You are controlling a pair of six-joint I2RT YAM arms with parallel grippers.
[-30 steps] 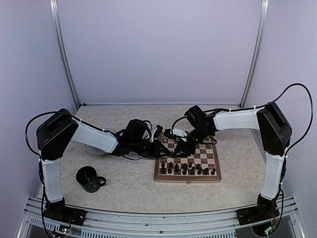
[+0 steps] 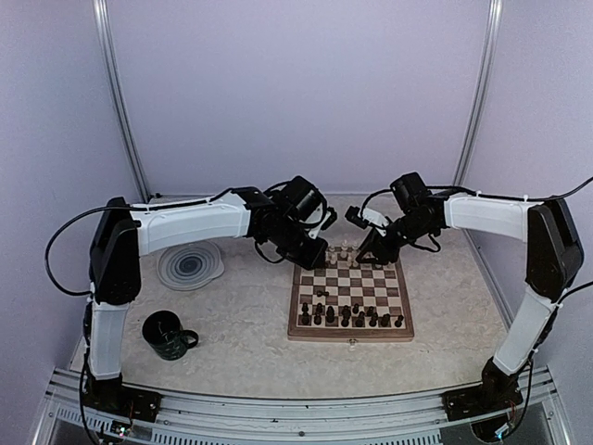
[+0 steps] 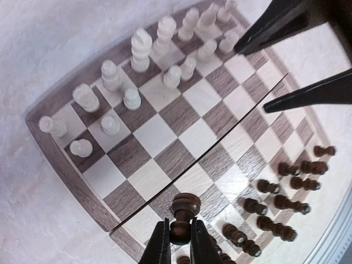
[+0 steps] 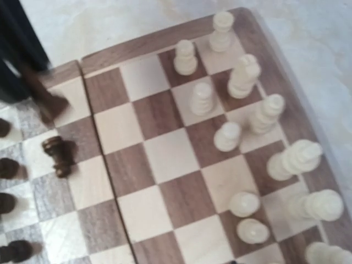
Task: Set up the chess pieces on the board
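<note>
The wooden chessboard [image 2: 349, 334] has white pieces along its far side and dark pieces along the near side. My left gripper, shut on a dark piece [image 3: 186, 202], hangs over the board's left side. My right gripper [image 2: 371, 245] is over the far right part of the board; its fingers [image 3: 275, 33] show parted at the upper right of the left wrist view, with nothing visible between them. In the right wrist view a dark piece [image 4: 59, 157] lies on its side on a middle square, near several standing dark pieces.
A dark mug [image 2: 167, 334] stands at the front left, with a round translucent lid [image 2: 190, 267] behind it. The table right of the board is clear.
Both grippers have moved up and toward the back; the right one has also moved rightward, the left one slightly right, uncovering more of the board.
</note>
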